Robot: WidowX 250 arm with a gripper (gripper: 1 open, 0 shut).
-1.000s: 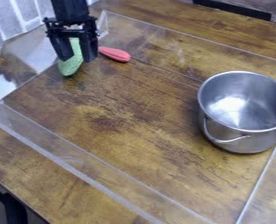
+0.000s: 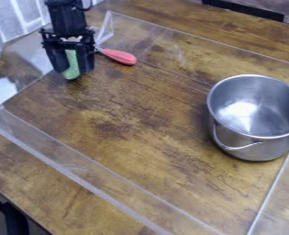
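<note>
The black gripper point(image 2: 70, 48) reaches down at the upper left of the camera view, over a green object point(image 2: 72, 64). Its fingers overlap the object, and whether they grip it or stand open around it is not clear. A pink-handled utensil point(image 2: 117, 56) lies just to the right of the gripper on the table point(image 2: 134, 128).
A large steel pot point(image 2: 253, 110) sits at the right. The middle and front of the wooden table are clear. Clear plastic edging runs along the left and front, with a reflective panel at the far left.
The gripper has shifted slightly left and down over the green object. The pot and pink utensil have not moved.
</note>
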